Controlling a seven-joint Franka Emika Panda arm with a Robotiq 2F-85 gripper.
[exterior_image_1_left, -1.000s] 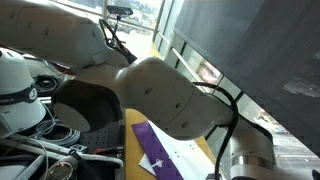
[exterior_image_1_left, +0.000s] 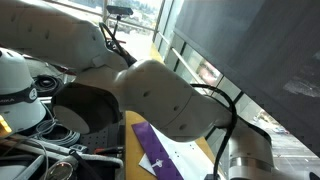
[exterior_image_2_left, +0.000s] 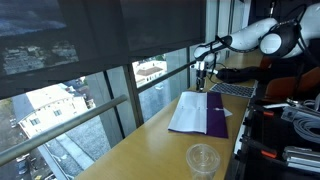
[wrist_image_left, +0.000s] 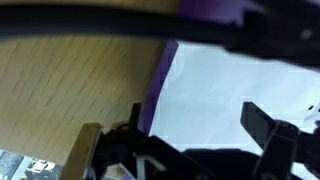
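Note:
A flat white sheet with purple along its edges (exterior_image_2_left: 190, 112) lies on the wooden table; whether it is cloth or paper I cannot tell. Over the table's far end hangs my gripper (exterior_image_2_left: 199, 88), small in exterior view 2. Seen from the wrist, the open gripper has its dark fingers wide apart, with white sheet and a purple border (wrist_image_left: 155, 90) in the background between them. No object is held. In exterior view 1 the arm covers much of the scene, and the fingertips are out of sight.
A clear cup (exterior_image_2_left: 203, 160) stands near the table's front edge. Windows (exterior_image_2_left: 155, 80) run along one side. Bare wood (exterior_image_2_left: 130, 150) lies left of the sheet. Cables (exterior_image_1_left: 62, 135) and dark equipment sit beside the arm's base.
The arm has shifted only slightly in exterior view 1. The sheet stays where it was.

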